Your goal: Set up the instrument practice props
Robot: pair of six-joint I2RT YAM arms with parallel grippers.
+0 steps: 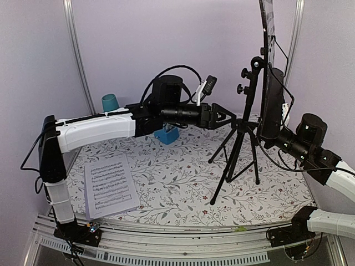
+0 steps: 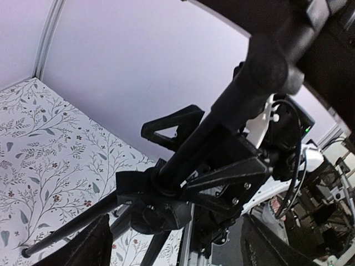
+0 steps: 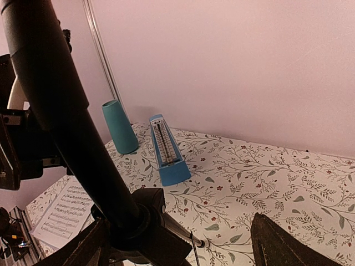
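The black music stand [image 1: 251, 100] rises on spread tripod legs [image 1: 224, 180] at the right of the table, its pole leaning slightly; its top runs out of view. To its left, my left gripper [image 1: 226, 116] is open, fingertips close to the leg hub [image 2: 152, 208]. From the right side, my right gripper reaches the stand, open, its fingers on either side of the lower pole [image 2: 202, 144]. Whether they touch it I cannot tell. A sheet of music [image 1: 111, 185] lies flat at the table's left.
A blue metronome [image 3: 166, 149] and a teal cup [image 3: 119, 127] stand towards the back left. A dark hanging part [image 1: 272, 102] and loose cables crowd the stand's right side. The front middle of the patterned table [image 1: 172, 194] is clear.
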